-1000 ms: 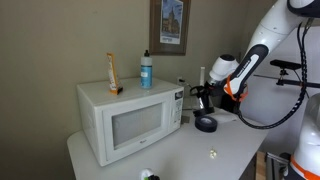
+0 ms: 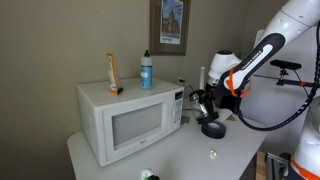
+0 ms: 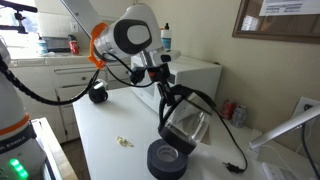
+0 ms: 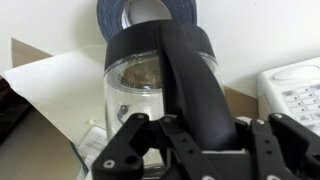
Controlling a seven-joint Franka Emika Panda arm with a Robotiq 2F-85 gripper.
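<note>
A clear glass pot with a black lid and handle (image 4: 195, 85) fills the middle of the wrist view. In exterior view 2 the pot (image 3: 188, 128) is tilted beside a dark tape roll (image 3: 166, 162). My gripper (image 3: 166, 94) is at the pot's handle, pointing down and shut. The handle hides the fingertips in the wrist view, so what lies between them does not show. Exterior view 1 shows the tape roll (image 2: 213, 131) on the counter, right below the gripper and pot. The roll's blue face (image 4: 112, 15) is partly behind the lid in the wrist view.
A white microwave (image 2: 135, 122) stands near the pot, with a blue bottle (image 2: 146, 70) and an orange-white tube (image 2: 113, 75) on top. A black cable (image 3: 236, 150) and a pale sheet (image 4: 60, 95) lie nearby. The counter (image 3: 110, 125) has free room in front.
In exterior view 1 the arm has moved right and slightly toward the camera. The pot has shifted with it, and the tape roll sits a little further right and lower in view.
</note>
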